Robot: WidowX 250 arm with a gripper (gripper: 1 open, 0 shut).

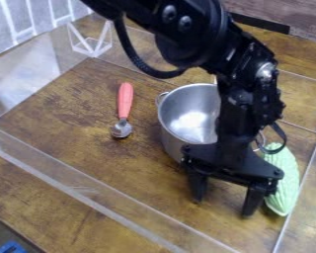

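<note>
My gripper (224,198) hangs low at the right of the tray, in front of a steel pot (184,114), its two black fingers apart near the wooden floor with nothing visible between them. A pale green cabbage-like object (282,188) lies just right of it, partly behind it; whether they touch I cannot tell. The pot is partly hidden by the arm. A scoop with a red handle (125,102) lies left of the pot.
A clear-walled tray (55,188) surrounds the objects on a wooden table. The left and front-left of its floor are mostly bare. A blue object (11,247) sits at the bottom left corner.
</note>
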